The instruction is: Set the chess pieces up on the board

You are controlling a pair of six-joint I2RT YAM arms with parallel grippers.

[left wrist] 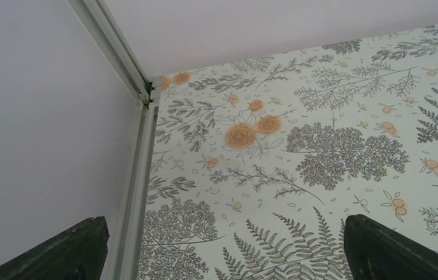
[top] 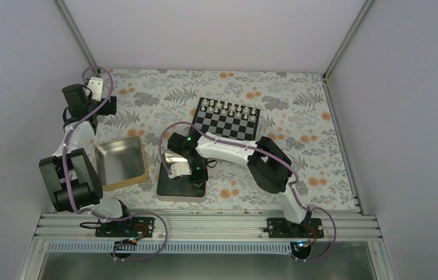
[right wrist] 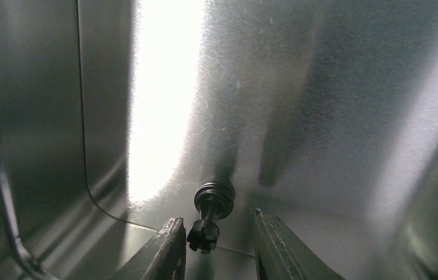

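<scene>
A dark chess piece with a notched, rook-like top (right wrist: pixel 203 232) is on the floor of the metal tray. My right gripper has its fingers apart on either side of the piece's top, which is close to the left finger; a gap shows on the right. From above, the right arm covers that piece. White pieces (top: pixel 225 108) line the far two rows of the chessboard (top: pixel 222 124), whose near squares in view are bare. Over bare patterned table at the back left, my left gripper is open and empty.
The dark-floored tray (top: pixel 181 198) holding my right gripper sits at front centre, its walls close around the fingers. To its left lies a second tray (top: pixel 124 185), apparently empty. Table space (top: pixel 298 157) on the right is clear.
</scene>
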